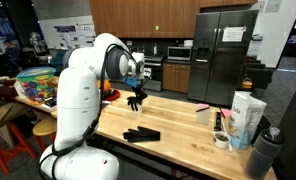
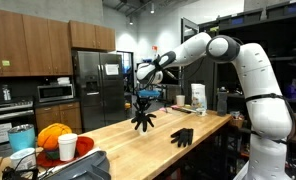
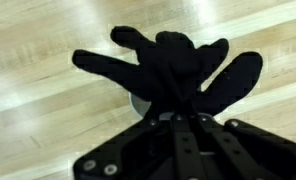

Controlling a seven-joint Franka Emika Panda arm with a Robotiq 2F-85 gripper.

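Note:
A black glove (image 3: 178, 65) hangs from my gripper, which is shut on it, its fingers spread out in the wrist view. The same glove (image 1: 136, 102) is above the left-middle part of the table in exterior view 1. In exterior view 2 the held glove (image 2: 143, 121) shows above the table's middle. Beneath it, a pale round thing (image 3: 139, 104) is mostly hidden in the wrist view; I cannot tell what it is. A second black glove (image 1: 141, 134) lies flat on the wood, nearer the arm's base.
The wooden table (image 1: 193, 145) has free room at its centre. A dark canister (image 1: 264, 153), a white bag (image 1: 246, 118) and a bowl (image 1: 221, 140) stand at its right end. A red tray (image 2: 80, 150) holds a white container (image 2: 67, 148). A person (image 2: 146, 78) sits at the left end of the table.

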